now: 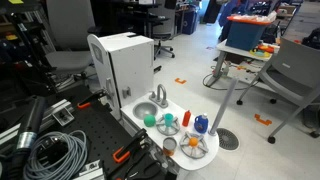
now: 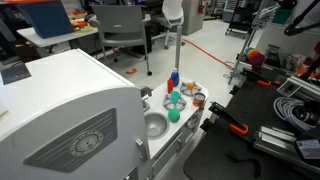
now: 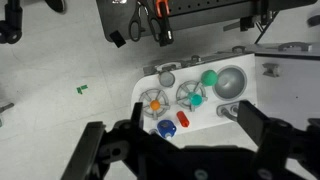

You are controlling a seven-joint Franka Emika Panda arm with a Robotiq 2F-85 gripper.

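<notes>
My gripper hangs open above the toy kitchen counter, its dark fingers far apart in the wrist view with nothing held. On the white counter (image 1: 226, 140), an orange piece (image 3: 155, 105) sits on one burner and a teal piece (image 3: 196, 99) on the other. Beside them are a red bottle-like piece (image 3: 183, 118) and a blue item (image 3: 166, 128). A green round piece (image 3: 209, 77) lies next to the metal sink (image 3: 231, 82). Near the counter's edge stands a metal cup (image 1: 170, 145). In the exterior views I cannot make out the gripper clearly.
A tall white cabinet (image 1: 125, 65) rises behind the sink, with a faucet (image 1: 162, 95) at the basin. A black table (image 2: 225, 155) borders the counter, carrying an orange-handled clamp (image 2: 232, 124) and coiled cable (image 1: 58, 155). Open floor lies on the counter's other side.
</notes>
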